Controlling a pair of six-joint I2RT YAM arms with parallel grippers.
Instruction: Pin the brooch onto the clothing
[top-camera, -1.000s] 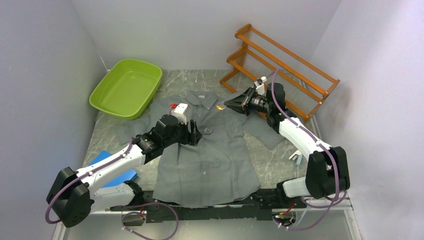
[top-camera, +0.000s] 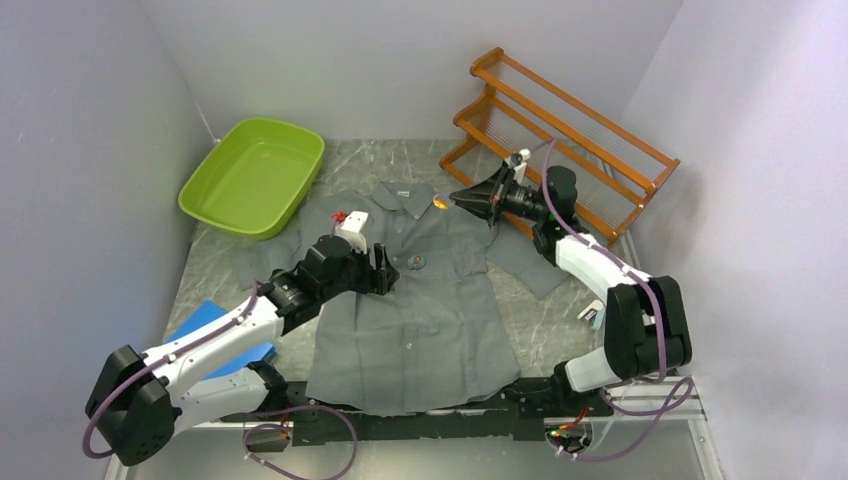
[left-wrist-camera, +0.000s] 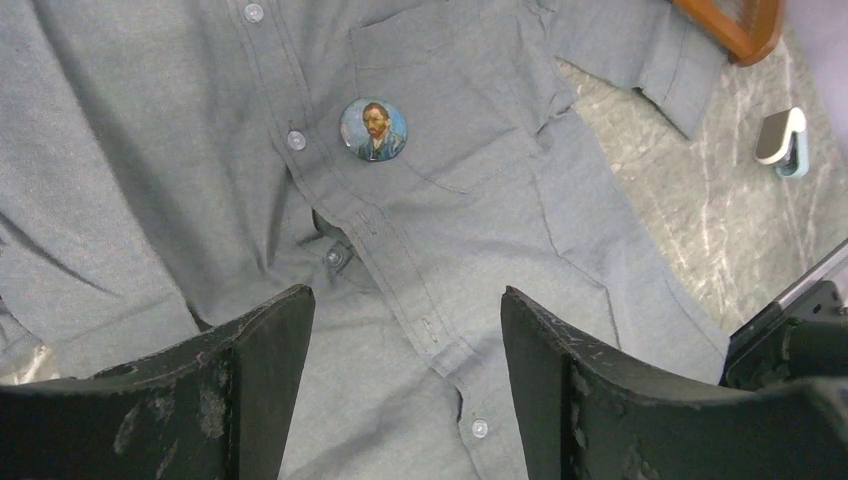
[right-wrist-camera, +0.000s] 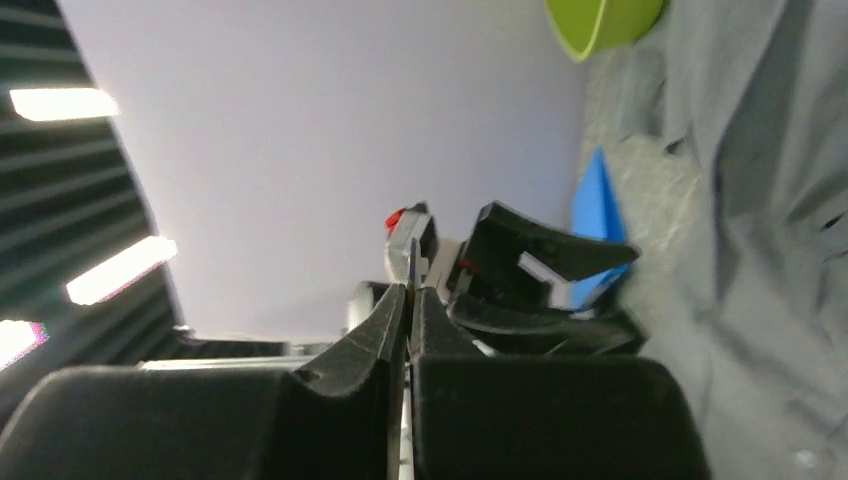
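Observation:
A grey button-up shirt (top-camera: 410, 340) lies spread on the floor. A round portrait brooch (left-wrist-camera: 373, 130) lies on it right of the button placket, beside the pocket; it is also visible in the top view (top-camera: 416, 262). My left gripper (top-camera: 385, 268) stands open over the shirt, its fingers framing empty space in the left wrist view. My right gripper (top-camera: 452, 200) is shut above the shirt's upper right; a small yellow-orange piece (top-camera: 440, 203) shows at its tips in the top view, too small to identify. In the right wrist view its fingertips are pressed together.
A green basin (top-camera: 250, 180) sits back left, a wooden rack (top-camera: 560, 120) back right. A blue object (top-camera: 205, 325) lies at the left, and a small white-and-teal object (left-wrist-camera: 780, 140) on the floor at the right. Grey walls enclose the area.
My right arm has shifted slightly, with its gripper still over the upper right of the shirt. The left arm has moved very slightly; the brooch stays in place.

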